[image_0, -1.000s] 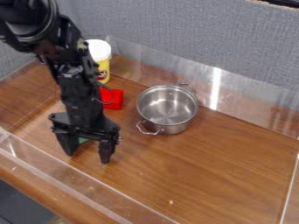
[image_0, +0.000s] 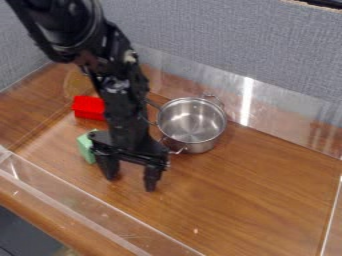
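The black arm reaches down from the upper left to my gripper (image_0: 132, 168), which stands open low over the wooden table (image_0: 254, 200) at the centre-left. A small green object (image_0: 84, 147) lies just left of the gripper, partly hidden behind it. A red object (image_0: 86, 107) sits behind the arm on the left. A steel pot (image_0: 191, 122) with handles stands right of the arm.
Clear plastic walls run along the back and the front-left edge of the table. Something tan (image_0: 78, 82) at the back left is mostly hidden by the arm. The right half of the table is clear.
The arm and gripper have shifted to the right, nearer the pot, uncovering more of the green object and hiding the white-and-yellow container at the back.
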